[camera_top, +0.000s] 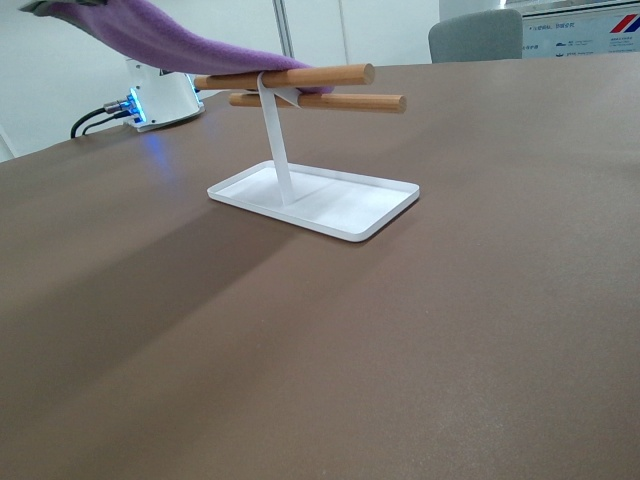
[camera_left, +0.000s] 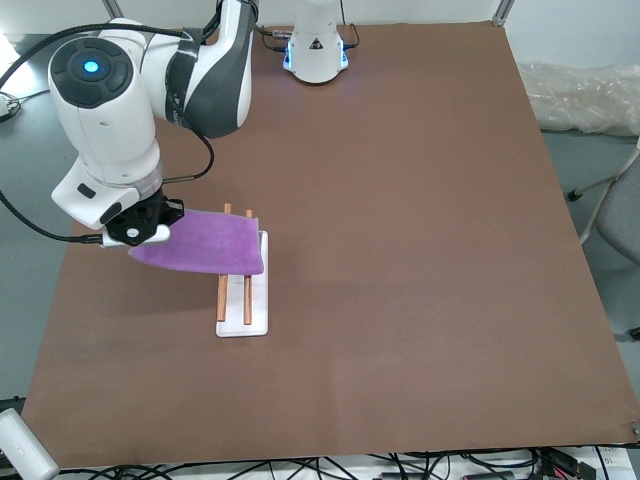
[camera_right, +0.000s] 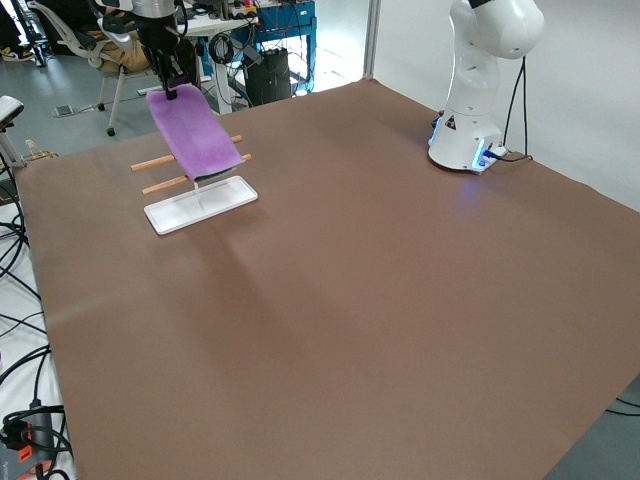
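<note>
A purple towel (camera_left: 205, 245) (camera_top: 190, 50) (camera_right: 195, 135) lies across two wooden bars (camera_left: 247, 300) (camera_top: 350, 103) (camera_right: 165, 185) of a small white stand, whose tray base (camera_left: 243, 332) (camera_top: 350, 215) (camera_right: 205, 205) rests on the brown table. In the right view my gripper (camera_right: 170, 92) holds the towel's raised end, above and beside the stand. The towel slopes down from the gripper onto the bars. In the left view my arm's head hides the fingertips.
The brown table (camera_left: 400, 250) is otherwise clear. Cables run along the table's outside edge.
</note>
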